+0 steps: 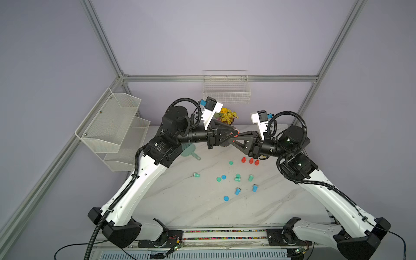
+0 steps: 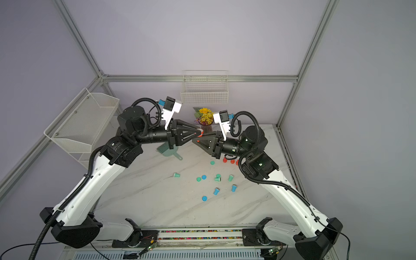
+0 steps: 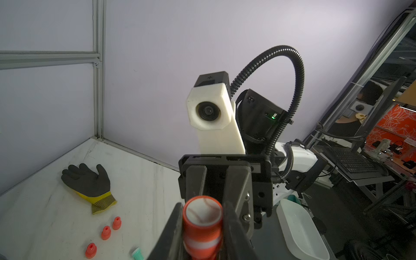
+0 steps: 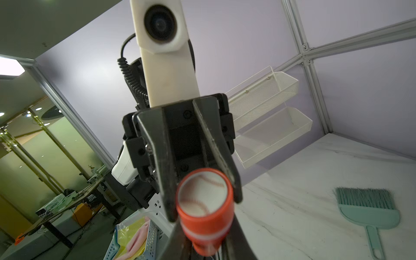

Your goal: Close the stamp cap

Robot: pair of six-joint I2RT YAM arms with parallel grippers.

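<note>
A red stamp [image 3: 202,229] with a ball-pattern end tipped upward is between the tips of both grippers. In the right wrist view the same stamp [image 4: 207,203] shows a pale band below its wide red part, with narrower red beneath. Its lower end is hidden by fingers, and I cannot tell whether the cap sits fully on. My left gripper [image 1: 236,134] is shut around the stamp from the left. From the right, my right gripper [image 1: 231,141] is shut lower on it. The two sets of fingertips overlap closely, well above the table.
Several red [image 1: 251,160], green [image 1: 251,177] and blue [image 1: 254,187] pieces lie on the marble table [image 1: 182,208]. A green brush [image 4: 368,212] lies on the left side, a grey-yellow glove [image 3: 88,186] on the right. Flowers [image 2: 204,116] stand at the back; the front is clear.
</note>
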